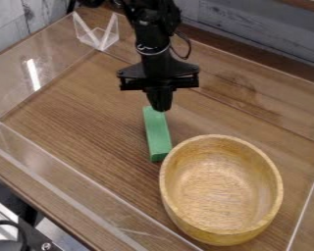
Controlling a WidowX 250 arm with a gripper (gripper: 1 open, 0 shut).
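Observation:
The black arm comes down from the top centre, and its gripper [160,103] hangs just above and behind the far end of a green bar [157,137], which lies on the wooden table. The gripper looks shut, with nothing visible between its fingers, though its tips are small in the view. The bar lies beside a large wooden bowl [220,184], just to its upper left. The bowl is empty.
The wooden table [68,118] is clear to the left and upper right. A clear plastic holder [97,29] stands at the upper left. A black cable [3,225] shows at the lower left corner.

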